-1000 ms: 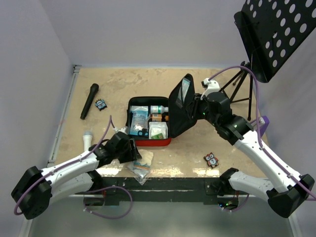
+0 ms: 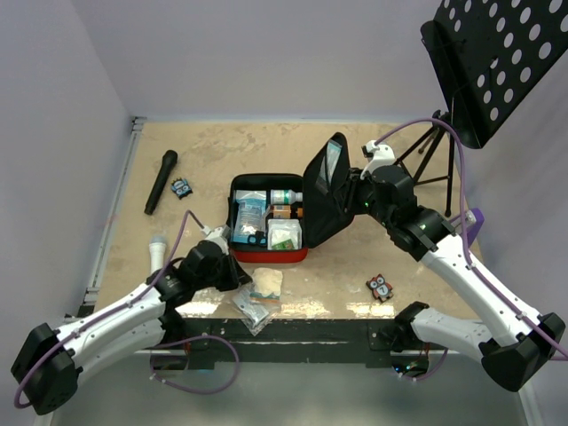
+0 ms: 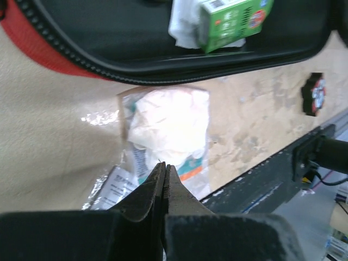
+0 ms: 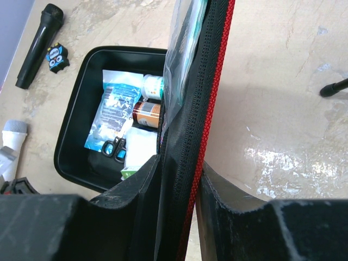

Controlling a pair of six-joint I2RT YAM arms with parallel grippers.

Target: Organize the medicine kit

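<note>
The black and red medicine kit (image 2: 271, 256) stands unzipped in the middle of the table. Inside are a blue pouch (image 4: 115, 106), a white bottle (image 4: 153, 87), a brown bottle (image 4: 147, 113), scissors (image 4: 113, 149) and a white packet with a green box (image 3: 231, 24). My right gripper is shut on the edge of the raised lid (image 2: 324, 191), which leans right. In front of the kit lies a clear bag with white contents (image 3: 168, 125). My left gripper is shut just over that bag's near part, nothing showing between its fingers.
A black microphone (image 2: 161, 183), a white microphone (image 2: 158, 253) and a small blue toy (image 2: 181, 187) sit on the left. A red-black toy (image 2: 380, 287) lies front right. A black stand (image 2: 435, 151) occupies the back right. Behind the kit the table is clear.
The left gripper has drawn back a little toward the front left and its fingers have come together. Its fingers missed the clear bag in front of the kit and caught no part of it. The clear bag has shifted slightly right. The right arm and lid have stayed put.
</note>
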